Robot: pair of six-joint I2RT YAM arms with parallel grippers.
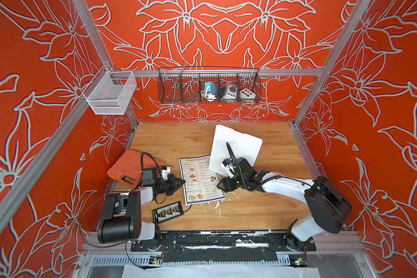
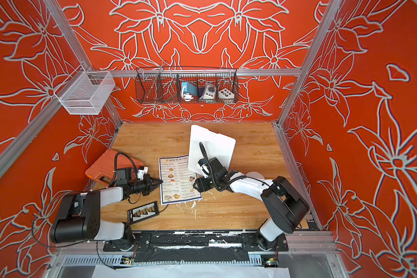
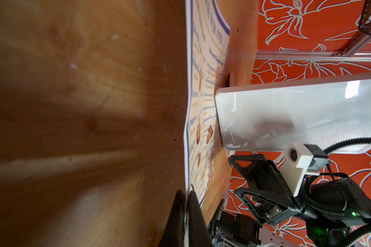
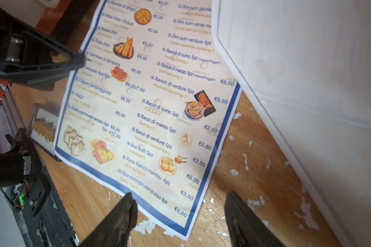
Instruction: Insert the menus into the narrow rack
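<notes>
The laminated DIM SUM INN menu [image 1: 194,187] lies on the wooden table, its upper right partly under a white board [image 1: 236,143]. My left gripper is shut on the menu's left edge, which shows between its fingertips in the left wrist view. My right gripper is open above the menu's lower right corner, with nothing held; the corner lies on the table between its fingers in the right wrist view. The wire rack [image 1: 185,85] hangs on the back rail, its left compartments mostly clear, its right ones holding small items.
An orange case [image 1: 120,166] lies at the left, behind the left arm. A small abacus-like board [image 1: 166,213] lies at the front left. A white mesh basket [image 1: 106,99] hangs on the left rail. The back of the table is fairly clear.
</notes>
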